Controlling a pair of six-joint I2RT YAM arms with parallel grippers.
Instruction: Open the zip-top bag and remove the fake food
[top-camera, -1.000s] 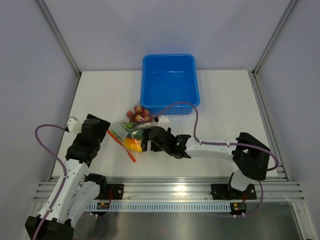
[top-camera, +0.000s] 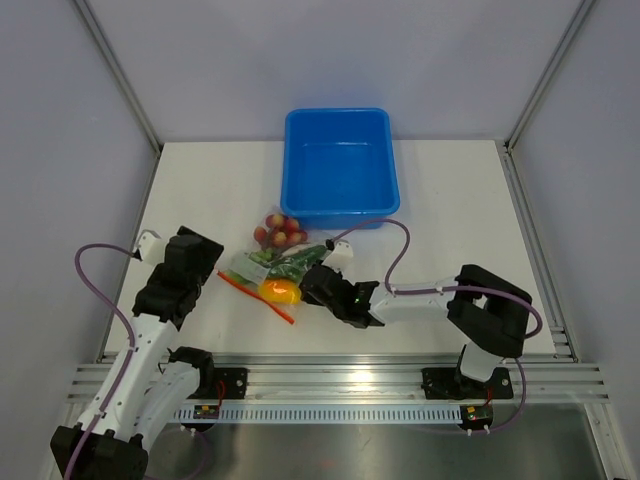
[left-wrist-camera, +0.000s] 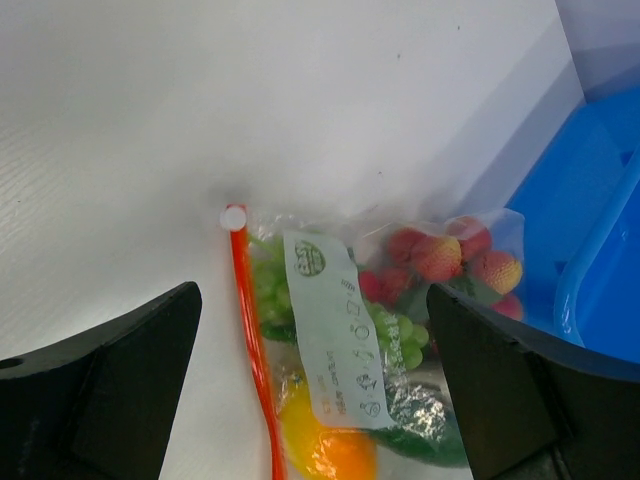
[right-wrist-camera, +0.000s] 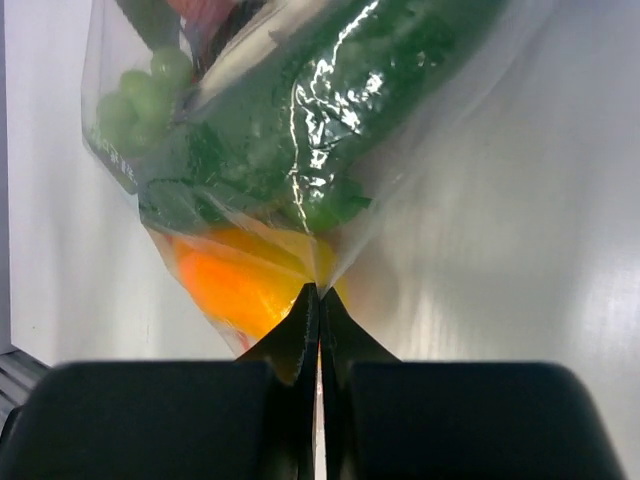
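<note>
A clear bag (top-camera: 285, 262) lies on the white table with its red slider strip (top-camera: 255, 296) along the near left side. Through the plastic show lychees (left-wrist-camera: 438, 258), green grapes (left-wrist-camera: 395, 335), a dark green piece (right-wrist-camera: 300, 120) and a yellow-orange one (right-wrist-camera: 245, 280). My right gripper is shut on the bag's edge; the plastic runs in taut creases to its fingertips. To the left of the bag, my left gripper (top-camera: 218, 248) stands open, with bare table and the strip (left-wrist-camera: 255, 330) seen between its fingers.
An empty blue bin (top-camera: 340, 165) stands behind the bag, close to its lychee end. Bare table (top-camera: 460, 210) stretches right of the bin, and the left back part is clear too.
My right gripper was open over the bag's edge and is now shut. The bag's near end and the red strip's near end shifted right with it. The left arm stayed still.
</note>
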